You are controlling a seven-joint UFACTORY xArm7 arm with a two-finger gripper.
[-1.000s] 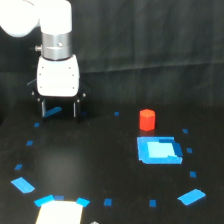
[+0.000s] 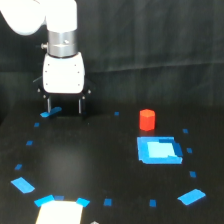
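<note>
My gripper point(image 2: 65, 104) hangs at the upper left below the white arm, pointing down. Its two dark fingers stand well apart, with nothing visible between them, so it is open. To its right, on the dark table, stands a small red block point(image 2: 147, 121). Just in front of the block is a blue square tray or frame point(image 2: 143, 153) with a white patch point(image 2: 160, 150) inside. The block appears to be behind the tray, outside it; whether the two touch I cannot tell.
Blue tape marks, such as a strip point(image 2: 22, 185) at left and another point(image 2: 191, 197) at right, are scattered over the table. A pale object point(image 2: 60, 213) cuts into the bottom edge. The table's middle is clear.
My gripper has shifted slightly to the right and a little higher in the view. The red block and the blue tray have stayed put.
</note>
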